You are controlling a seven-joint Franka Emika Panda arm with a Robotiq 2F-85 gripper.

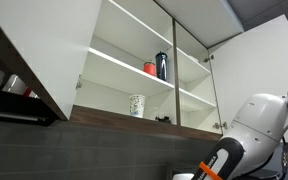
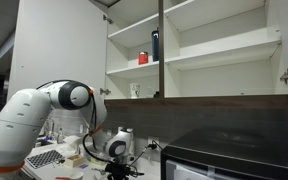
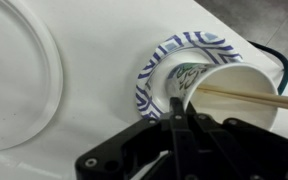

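Note:
A white mug [image 3: 234, 90] with a patterned outside and pale chopsticks [image 3: 252, 97] in it stands over a small blue-and-white saucer [image 3: 149, 80] in the wrist view. My gripper is shut at the mug's near rim, with its dark fingers overlapping the mug from this angle. Whether the thin rim lies between them is hidden. In exterior view 2 the gripper [image 2: 121, 170] is low over the counter, small and hard to make out.
A white plate [image 3: 19, 75] lies left of the saucer. Above the counter, the open cupboard holds a patterned cup [image 1: 137, 105], a red can [image 1: 150, 68] and a dark bottle [image 1: 162, 66]. A black microwave [image 2: 229, 150] occupies the right side.

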